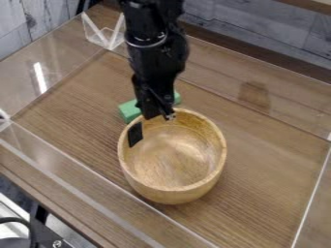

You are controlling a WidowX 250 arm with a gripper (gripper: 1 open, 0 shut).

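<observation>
My black gripper [157, 105] hangs from the top of the camera view over the back rim of a round tan bowl [179, 179]. A green block [128, 109] lies on the wooden table behind the bowl, partly hidden by the gripper. A small dark piece [135, 134] is at the bowl's left inner edge; what it is I cannot tell. The gripper looks shut, with nothing visible between its fingers.
The wooden table [265, 145] is clear to the right and left of the bowl. A wall runs along the back right, a white object stands at the top left, and a cable lies at the bottom left.
</observation>
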